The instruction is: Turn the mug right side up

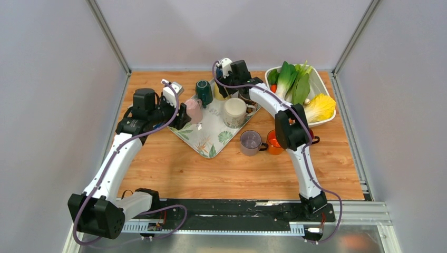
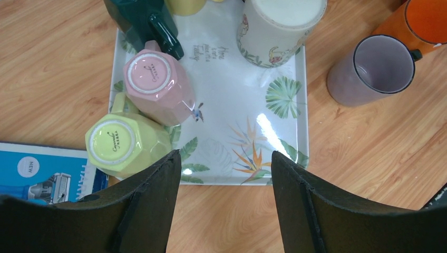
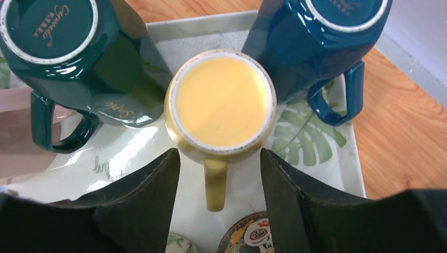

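A yellow mug (image 3: 225,103) sits upside down on the tray (image 3: 205,29), its handle (image 3: 215,184) pointing between the fingers of my right gripper. These fingers stand apart on either side of the handle, with a gap to each side. In the left wrist view, my left gripper is open and empty over the tray's edge. Upside down near it are a pink mug (image 2: 158,87) and a lime mug (image 2: 129,143). A purple-grey mug (image 1: 251,142) and an orange mug (image 1: 274,141) stand upright on the table.
Close beside the yellow mug are a green mug (image 3: 113,68) and a blue mug (image 3: 311,47), both bottom up. A large white mug (image 1: 234,113) occupies the tray's right side. A vegetable basket (image 1: 328,117) stands at the back right. The front table is clear.
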